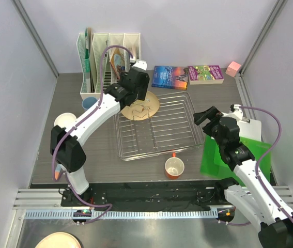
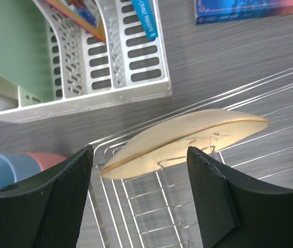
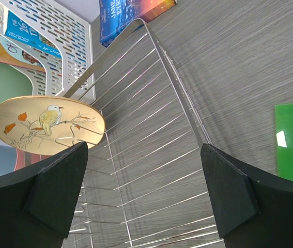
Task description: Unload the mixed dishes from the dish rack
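Observation:
One plate point(image 3: 48, 126), cream with a painted bird, leans at the back left of the wire dish rack point(image 1: 180, 123); the rest of the rack is empty. Over that plate hangs my left gripper, open, with the plate point(image 2: 187, 137) showing beyond and between its fingers, not gripped. My right gripper is open and empty. In the top view it hovers at the rack's right edge. An orange mug, white inside, stands in front of the rack.
Stacked cups point(image 1: 89, 103) and a small bowl point(image 1: 65, 121) stand left of the rack. Behind is a white file holder point(image 1: 132, 41); books point(image 1: 170, 77) lie at the back. Green folders point(image 1: 208, 157) lie under my right arm. A round plate point(image 1: 58, 241) shows at the bottom edge.

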